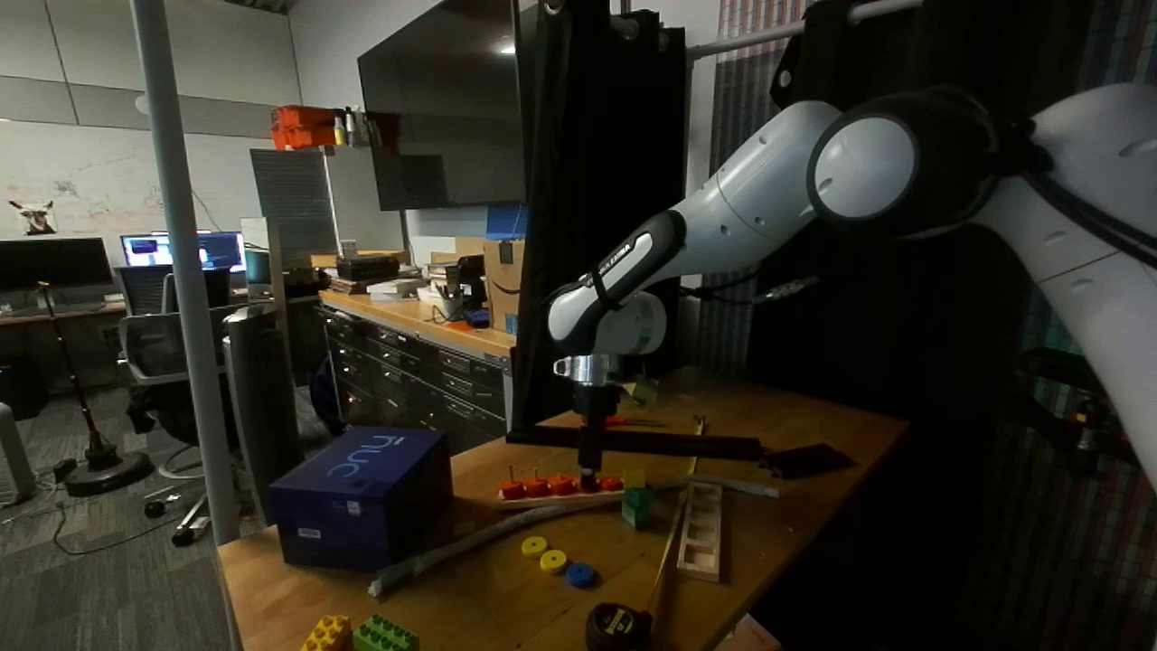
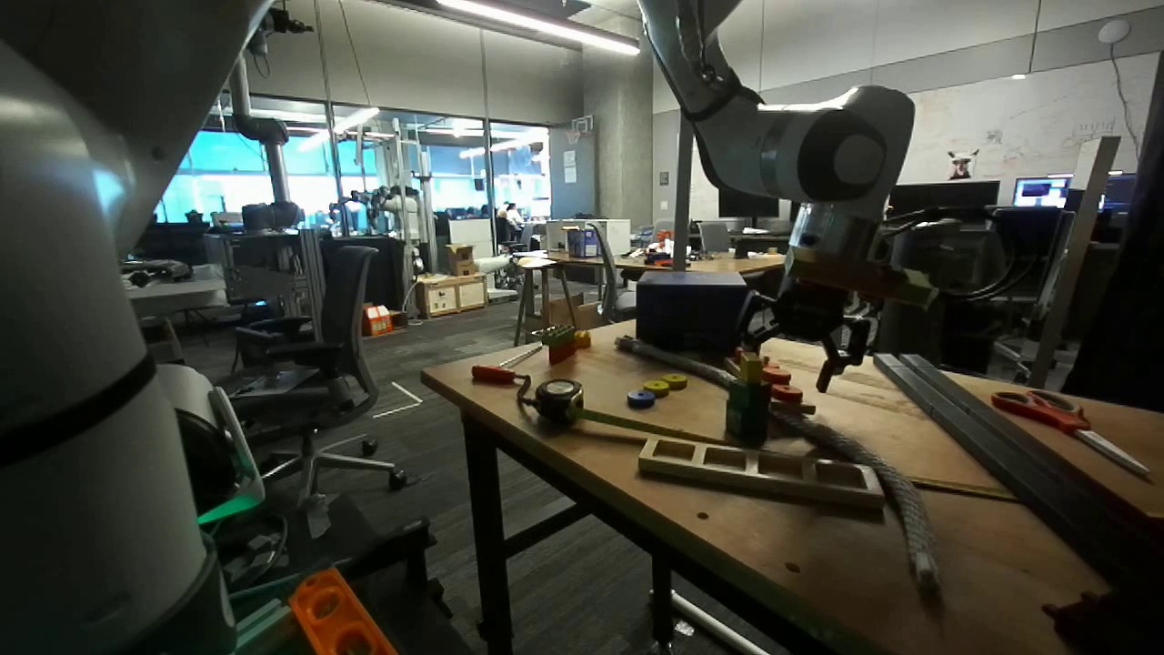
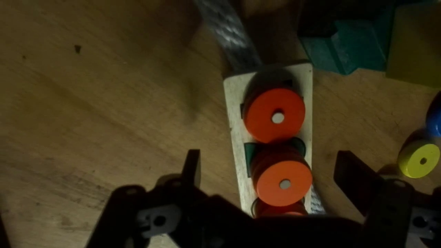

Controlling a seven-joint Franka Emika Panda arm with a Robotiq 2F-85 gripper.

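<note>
A row of red-orange discs on pegs stands on a pale wooden base; the nearer orange disc and the red disc show in the wrist view. My gripper is open over the row, one finger on each side, with wood showing between the fingers and the discs. In exterior view 1 the gripper reaches down at the row. From exterior view 2, the open gripper hangs above the table behind the green block. The lower part of the row is hidden by my gripper's body.
The green block and its yellow top stand close to the row's end. Yellow discs and a blue disc lie nearby. A grey rope, wooden slotted tray, tape measure and blue box surround it.
</note>
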